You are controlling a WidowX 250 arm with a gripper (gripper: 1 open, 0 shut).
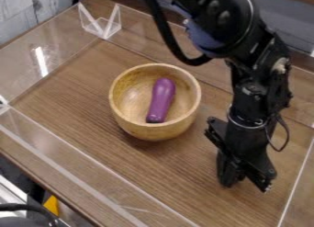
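Note:
My gripper [234, 164] is down at the wooden table on the right side of the camera view, its black fingers low over the bare surface and appearing shut, with no object visible between them. To its upper left sits a wooden bowl [128, 91] holding a purple eggplant-like object [161, 99], apart from the gripper.
A clear plastic holder [99, 21] stands near the back left. Bare table [92, 175] spreads across the front and left. A pale raised border [31, 51] runs along the left edge.

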